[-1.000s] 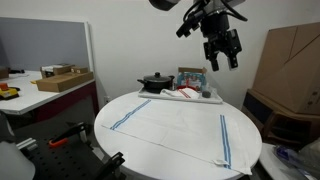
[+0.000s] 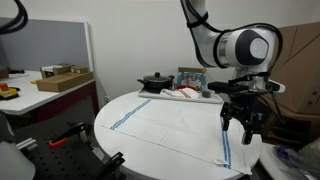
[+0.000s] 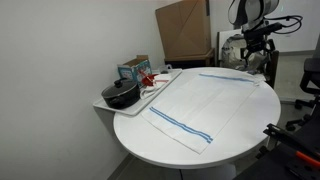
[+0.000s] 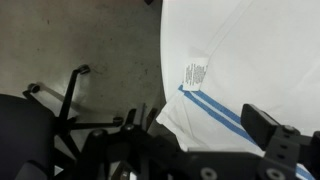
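A white cloth (image 2: 165, 125) with blue stripes lies spread over the round white table (image 2: 190, 165). Its near right part has a blue stripe (image 2: 226, 140), and a small printed tag (image 4: 194, 76) shows beside the stripe in the wrist view. My gripper (image 2: 236, 131) is open above the cloth's right edge, apart from it, fingers pointing down. From the wrist, the gripper straddles the striped corner of the cloth, with nothing held between its fingers.
A black lidded pot (image 3: 122, 94) stands on a pale tray (image 3: 150, 97) at the table's far side, with a picture-covered box (image 3: 133, 70) and small items. Large cardboard boxes (image 2: 280, 75) stand behind. Beyond the table edge is dark floor (image 4: 110, 50).
My arm has come down from high above the table to low over the right edge of the cloth. The cloth looks unmoved.
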